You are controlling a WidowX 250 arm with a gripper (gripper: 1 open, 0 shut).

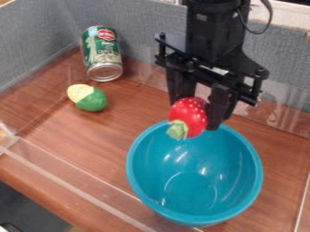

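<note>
My black gripper is shut on a red toy strawberry with a green cap, holding it raised over the back rim area of an empty blue bowl. The bowl sits on the wooden surface at the lower middle of the camera view.
A Del Monte can stands at the back left. A green and yellow toy piece lies left of the bowl. Grey padded walls bound the back and left. The wooden floor is clear at the left front.
</note>
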